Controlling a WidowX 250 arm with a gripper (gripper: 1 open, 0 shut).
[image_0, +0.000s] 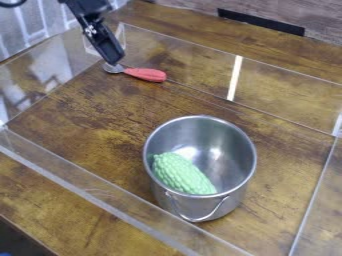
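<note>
My gripper (110, 52) is at the upper left, raised at the far end of the table and shut, with nothing seen between its fingers. Just beyond its tips, a utensil with a red handle (146, 74) and a small metal head lies on the wood. A steel pot (234, 160) with a wire handle stands at the lower right, holding a green textured object (182, 173) that looks like a corn cob.
The wooden table (94, 130) is otherwise bare through the middle and left. Clear panels or edges border the work area, and a white strip (235, 78) lies at the upper right.
</note>
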